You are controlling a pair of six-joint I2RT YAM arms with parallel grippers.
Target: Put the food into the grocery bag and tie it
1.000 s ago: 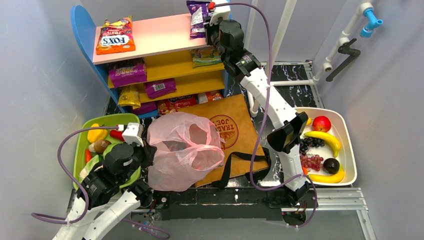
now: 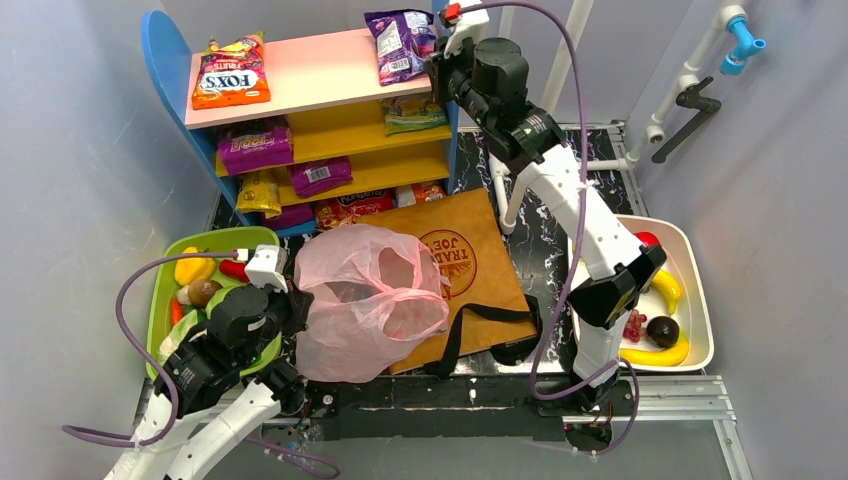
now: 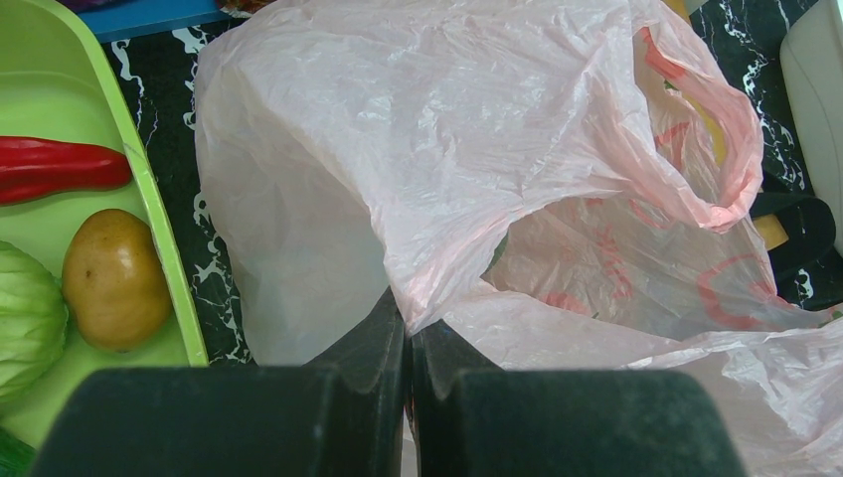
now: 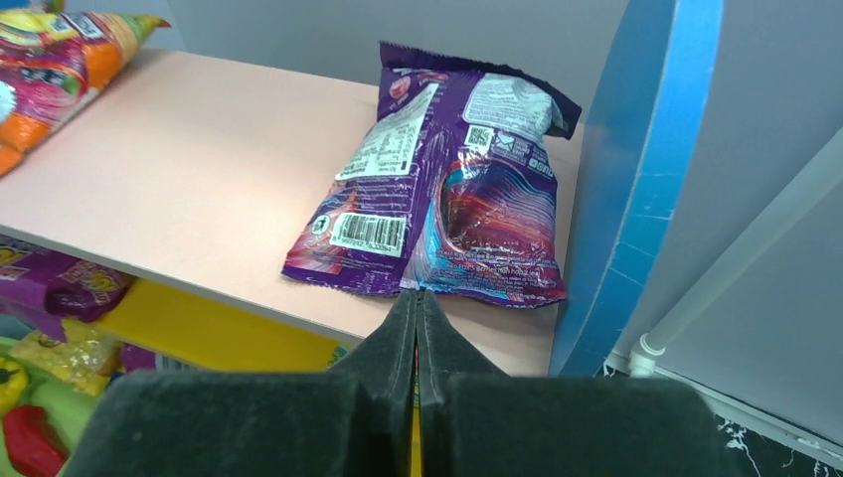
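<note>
A purple snack bag point(image 4: 437, 189) lies on the top shelf against the blue side panel. My right gripper is shut in front of the shelf's edge, nothing between its fingers, and the purple bag is beyond the tips. From above, that bag point(image 2: 402, 45) shows just left of the right gripper. The pinkish-white grocery bag point(image 2: 345, 260) rests on the counter, its mouth partly spread. My left gripper is shut on the grocery bag's edge point(image 3: 422, 288). Several more snack packets sit on the shelves, among them an orange Fox's bag point(image 2: 232, 72).
A green tub point(image 3: 149, 189) of vegetables stands left of the grocery bag. At the right is a white tub point(image 2: 700, 300) of fruit, partly hidden by my right arm. A brown tote point(image 2: 500, 300) lies flat under and beside the grocery bag.
The fingers of my right gripper closed without catching the purple snack bag on the top shelf. My right gripper has backed away from the purple bag, to the right. The purple bag stays on the shelf. The left gripper holds still.
</note>
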